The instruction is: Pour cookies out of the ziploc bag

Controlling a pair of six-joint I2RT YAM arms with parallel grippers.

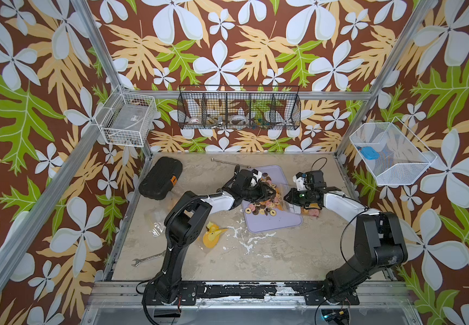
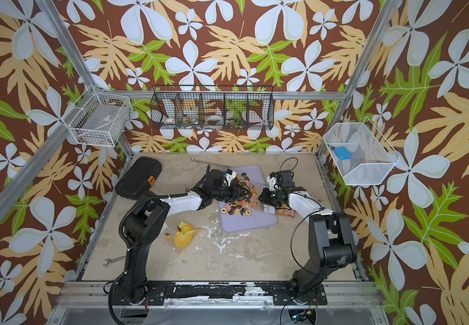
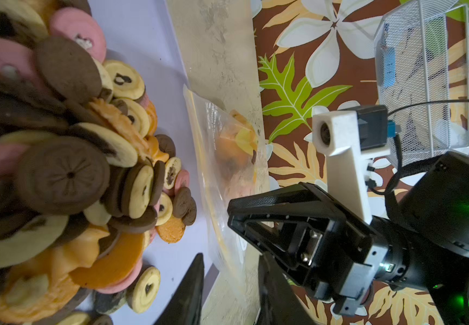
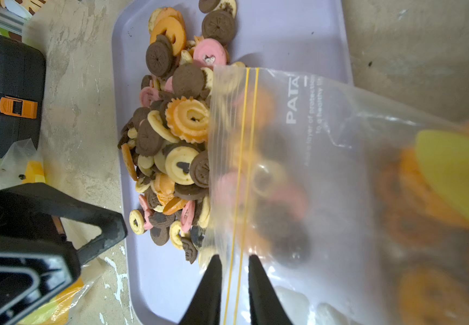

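Note:
A clear ziploc bag [image 4: 321,146] with a yellow seal strip lies with its mouth over the right side of the lilac tray [image 4: 164,287]. Some orange and dark cookies are visible inside its far end. A heap of mixed cookies [image 4: 180,124], brown, pink and cream, covers the tray's middle. My right gripper is part open above the bag's seal edge, with a gap between its fingertips. Over the heap, near the bag's mouth, my left gripper stands part open with no object visible between its fingers. The top left view leaves the bag partly hidden behind the right gripper.
To the left lie a black case [image 1: 160,177], a yellow-filled packet [image 1: 212,236], clear wrapping [image 1: 157,228] and a wrench [image 1: 149,259]. A metal rod [image 1: 230,163] lies at the back. The front of the table is mostly bare.

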